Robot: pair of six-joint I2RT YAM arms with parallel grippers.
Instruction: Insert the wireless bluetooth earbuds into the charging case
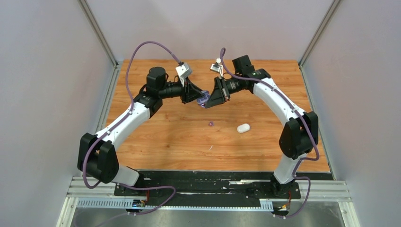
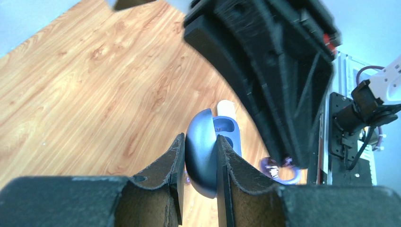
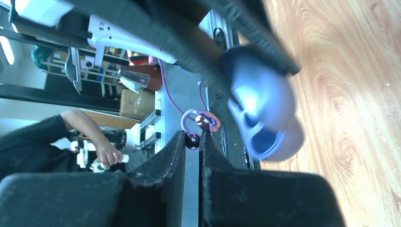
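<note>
Above the table, my left gripper point(image 1: 197, 96) is shut on the glossy blue-purple charging case point(image 2: 202, 153). An oval hollow point(image 2: 225, 126) in the case shows in the left wrist view. Close on the other side, my right gripper is shut on a shiny purple earbud point(image 3: 204, 122) with a curved hook. In that right wrist view the case point(image 3: 265, 94) is to the right of the earbud, with a gap between them. The left wrist view has this earbud point(image 2: 270, 168) at the tips of the right fingers. A second small purple piece, apparently the other earbud point(image 1: 211, 124), lies on the table.
A white oval object point(image 1: 243, 128) rests on the wooden table point(image 1: 170, 146), right of the small purple piece. Both grippers are close together over the upper middle. The table's front half is mostly clear.
</note>
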